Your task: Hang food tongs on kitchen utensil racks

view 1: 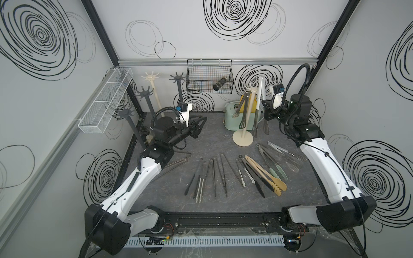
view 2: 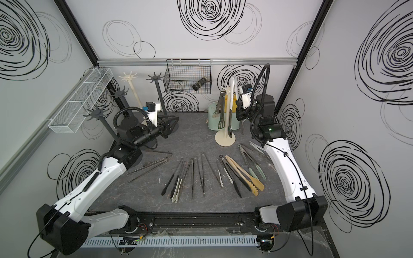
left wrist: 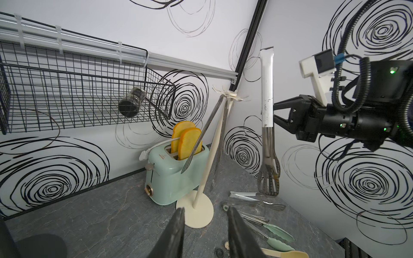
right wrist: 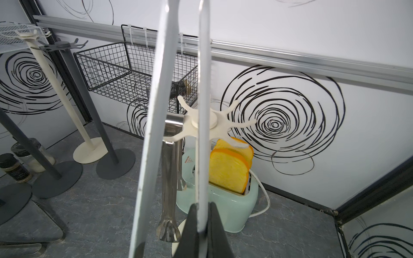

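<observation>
White-handled metal tongs [left wrist: 267,86] hang upright in the air, slotted heads down, with my right gripper shut on one of their arms. The other arm is spread apart to the left in the right wrist view. Right beside them stands the cream rack [right wrist: 204,122], its hooks partly hidden behind the tongs. The tongs appear clear of the hooks. Other metal tongs [right wrist: 168,189] hang on this rack. Away to the left, my left gripper is open and empty above the table.
Behind the cream rack is a green toaster [left wrist: 178,174] with yellow toast. Grey racks [view 1: 146,96] crowd the left side beyond my left arm. A wire basket [view 1: 209,77] hangs on the back wall. Many tongs [view 1: 263,169] cover the front table; its centre back is bare.
</observation>
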